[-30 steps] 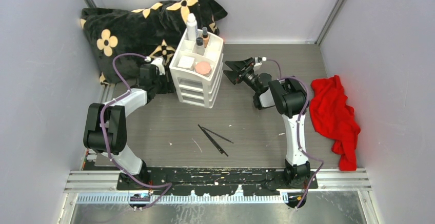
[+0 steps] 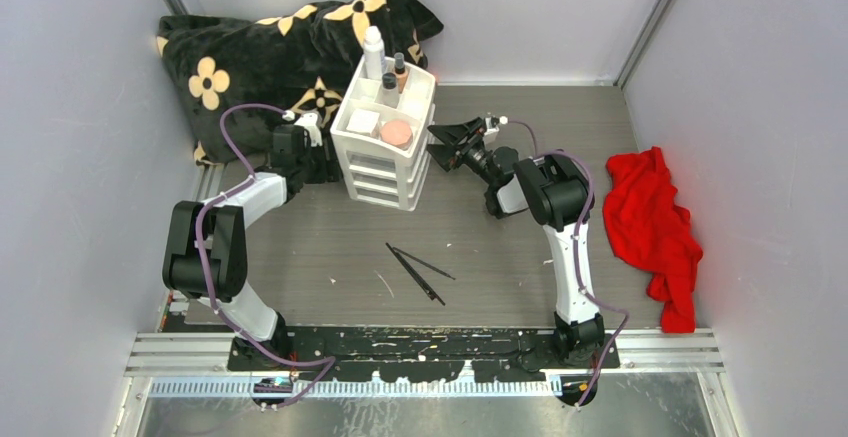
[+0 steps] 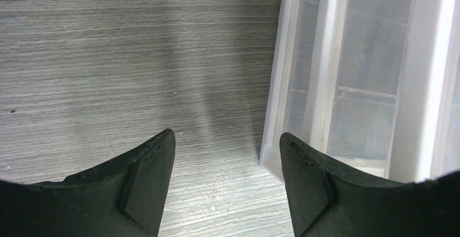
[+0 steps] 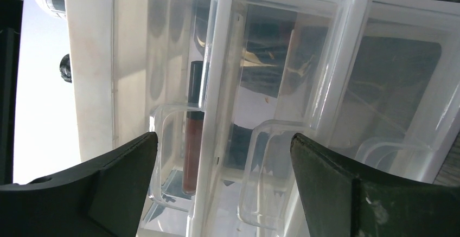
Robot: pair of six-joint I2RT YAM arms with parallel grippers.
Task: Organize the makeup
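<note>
A white drawer organizer [image 2: 415, 162] stands on the floor, its top holding a white bottle [image 2: 374, 54], two smaller bottles, a white box [image 2: 363, 123] and a pink round item [image 2: 396, 134]. My right gripper is open in front of the organizer's clear drawers, and a drawer handle [image 4: 266, 177] shows between its fingers. Behind the clear front lies a dark red tube with a black cap [image 4: 191, 155]. On the organizer's other side, my left gripper hangs open and empty, its right finger close to the organizer wall [image 3: 320, 85]. Two dark pencils [image 2: 415, 275] lie on the floor.
A black cushion with tan flowers [image 2: 270, 57] leans at the back left, behind the organizer. A red cloth [image 2: 650, 222] is heaped on the right. The floor in front of the organizer is free apart from the pencils.
My right gripper has moved a little left, closer to the organizer's drawers, staying open. The left arm, the organizer and the pencils have not moved.
</note>
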